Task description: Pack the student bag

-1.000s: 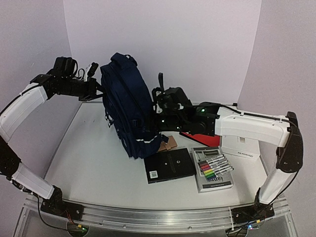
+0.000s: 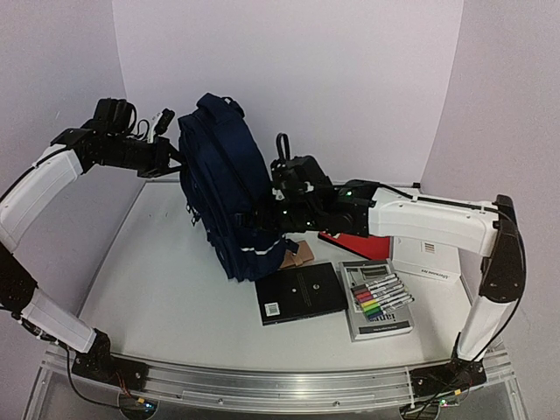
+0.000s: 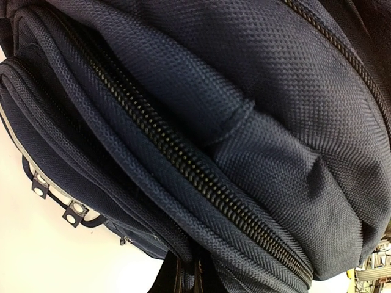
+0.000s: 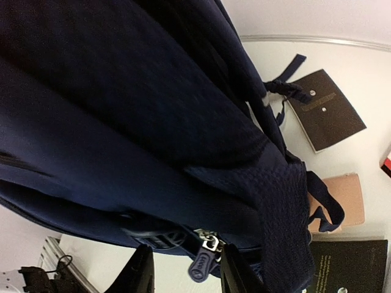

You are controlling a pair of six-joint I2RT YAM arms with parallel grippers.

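Note:
A navy backpack (image 2: pixel 223 166) stands tilted on the left half of the table. At its upper left side, my left gripper (image 2: pixel 179 161) is shut on the bag's edge; the left wrist view shows fabric at its fingertips (image 3: pixel 194 281), below a long zipper (image 3: pixel 177 152). My right gripper (image 2: pixel 249 218) is at the bag's right side. In the right wrist view its fingers (image 4: pixel 143 268) are open, with a metal zipper pull (image 4: pixel 203 261) in the gap between them, not gripped. The bag's inside is hidden.
In front of the bag lies a black notebook (image 2: pixel 300 293), with a tan item (image 2: pixel 299 255) behind it. Markers (image 2: pixel 381 296) rest on a grey and white box. A red folder (image 2: pixel 363 247), partly under my right arm, and a white box (image 2: pixel 426 257) lie right. The front left table is clear.
My right gripper stood slightly farther right a second ago, and is now against the bag's side. The left arm and bag look still.

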